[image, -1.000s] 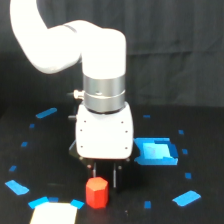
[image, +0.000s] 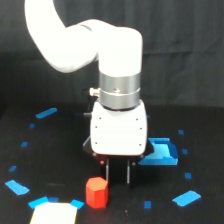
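Note:
My white gripper (image: 118,179) points straight down near the middle of the camera view. Its two dark, thin fingers stand apart, and nothing shows between them. Left of the fingertips, and closer to the camera, a small red hexagonal block (image: 96,192) rests on the dark table. A shallow blue box (image: 160,154) lies to the right behind the gripper, which covers its left part.
A pale cream block (image: 53,213) sits at the lower left edge, with a blue piece (image: 42,202) beside it. Blue tape strips (image: 186,198) and several small blue squares mark the black table, which is otherwise largely bare.
My gripper has shifted right, from behind the red block to beside it, and now hides part of the blue box. The red block and the other things have stayed in place.

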